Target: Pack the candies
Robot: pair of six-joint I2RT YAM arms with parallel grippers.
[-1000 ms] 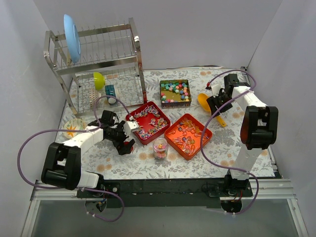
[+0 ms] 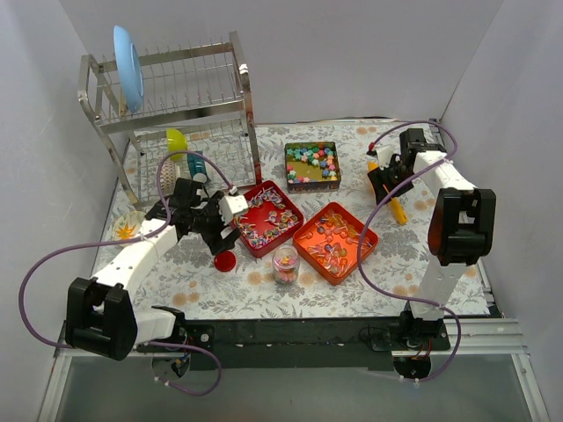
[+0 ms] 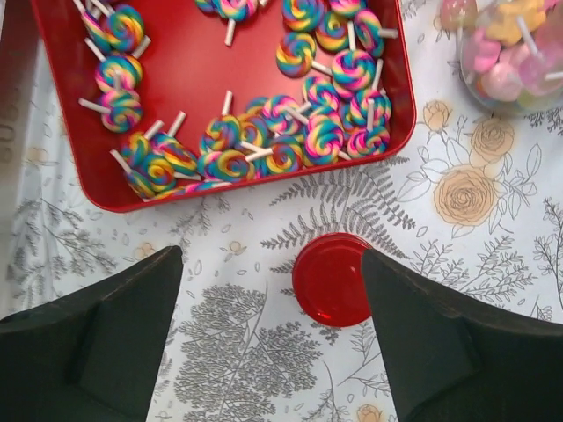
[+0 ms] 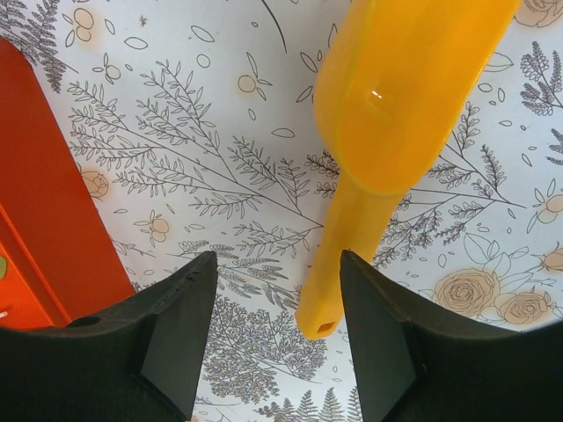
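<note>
A red round lid (image 2: 224,261) lies on the cloth, below my open left gripper, which holds nothing. Swirl lollipops fill much of a dark red tray (image 3: 149,70) behind it. A clear jar (image 2: 285,264) with candies stands to the right of that tray. An orange tray (image 2: 359,253) holds more candies, and a box (image 2: 312,185) at the back holds colourful pieces. My right gripper is open over the handle of a yellow scoop (image 4: 396,97), with nothing held.
A metal dish rack (image 2: 167,110) with plates and cups occupies the back left. A patterned plate (image 2: 127,227) lies at the left. Clear cloth shows around the lid and along the front edge.
My left gripper has risen and moved back from the red lid, uncovering it in the top view; the lid remains on the cloth. The right arm is unmoved.
</note>
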